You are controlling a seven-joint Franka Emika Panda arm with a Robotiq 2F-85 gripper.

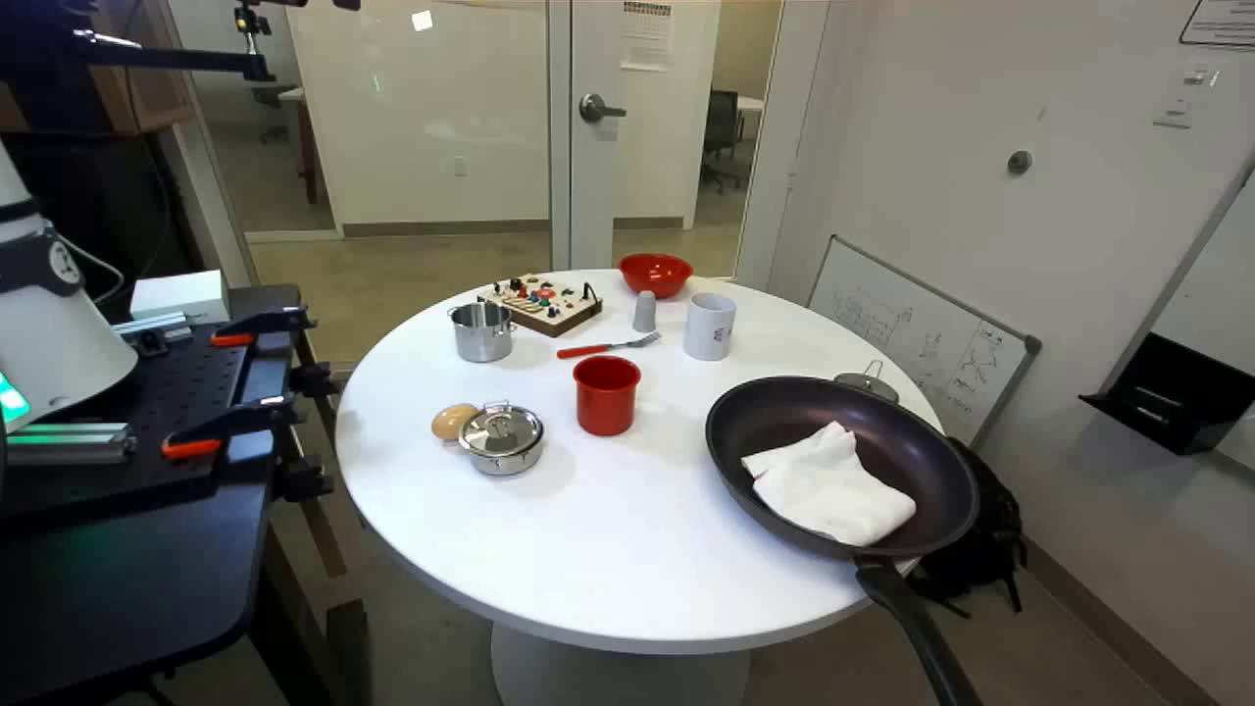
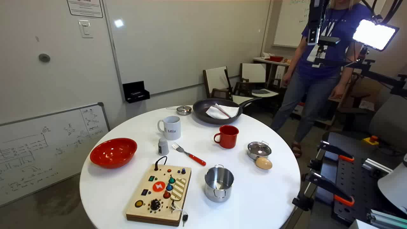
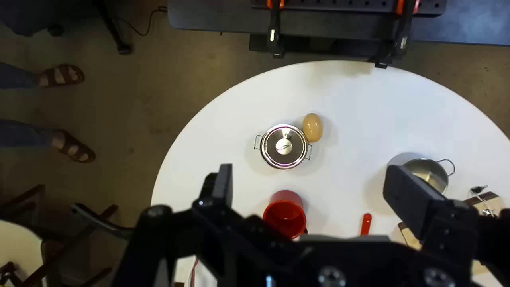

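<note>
In the wrist view my gripper is open high over the round white table, its fingers wide apart and nothing between them. Below the gap stand a red mug, partly hidden by the gripper body, and a small lidded steel pot. A tan egg touches or nearly touches that pot. An open steel pot stands apart, near a wooden board of knobs and switches. A black frying pan holds a crumpled white cloth. Both exterior views show part of my arm at the edge.
Also on the table are a red bowl, a white mug, a grey shaker, a red-handled fork and a small lidded pan. The pan's handle overhangs the edge. A person stands beyond the table.
</note>
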